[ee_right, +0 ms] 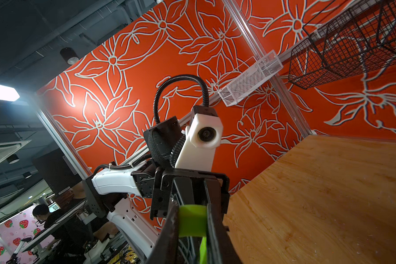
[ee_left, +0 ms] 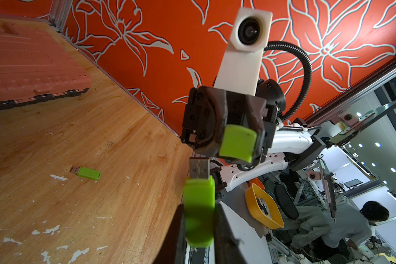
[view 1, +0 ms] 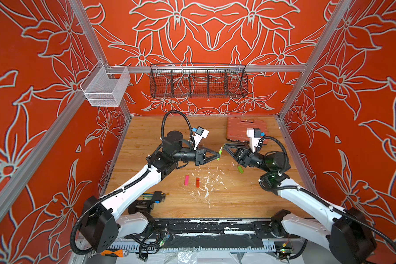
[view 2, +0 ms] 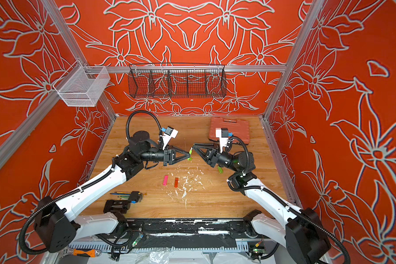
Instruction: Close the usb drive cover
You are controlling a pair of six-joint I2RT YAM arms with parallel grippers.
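Note:
My left gripper (view 1: pixel 218 155) holds a green USB drive body (ee_left: pixel 199 211) upright between its fingertips, metal plug bare and pointing up in the left wrist view. Facing it, my right gripper (view 2: pixel 194 147) is shut on a small green cover; in the left wrist view this cover (ee_left: pixel 237 141) appears just above and right of the plug, apart from it. Another green USB drive (ee_left: pixel 85 172) lies on the table below, with pink (view 2: pixel 165 179) and red (view 2: pixel 176 182) drives nearer the left arm.
A red case (view 1: pixel 244 126) lies at the back right of the wooden table. Tools (view 2: pixel 123 198) sit at the front left. Wire baskets (view 1: pixel 198 81) hang on the back rail. The table's middle has only small drives and white scuffs.

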